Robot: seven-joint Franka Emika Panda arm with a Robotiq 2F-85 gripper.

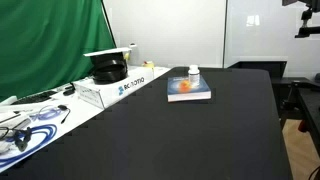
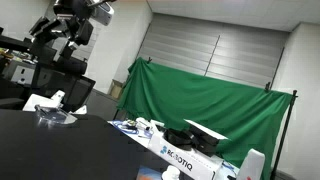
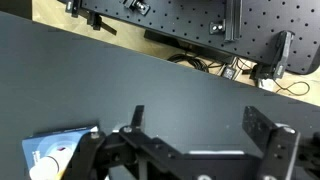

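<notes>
My gripper stands open in the wrist view, its two dark fingers wide apart over bare black table with nothing between them. In exterior view 1 only part of the gripper shows, high at the right edge. A flat box (image 1: 189,92), pale blue and white, lies on the table toward the back. On the box are a small orange item (image 1: 184,86) and a white bottle (image 1: 194,73), upright. The wrist view has the box (image 3: 37,147) at lower left with the white bottle (image 3: 47,169) on it, off to the side of the fingers.
A white Robotiq carton (image 1: 124,89) with dark items on top stands along the table's left side. Blue cables (image 1: 40,135) lie at near left. A perforated metal plate (image 3: 180,20) borders the table in the wrist view. Most of the black tabletop (image 1: 190,135) is clear.
</notes>
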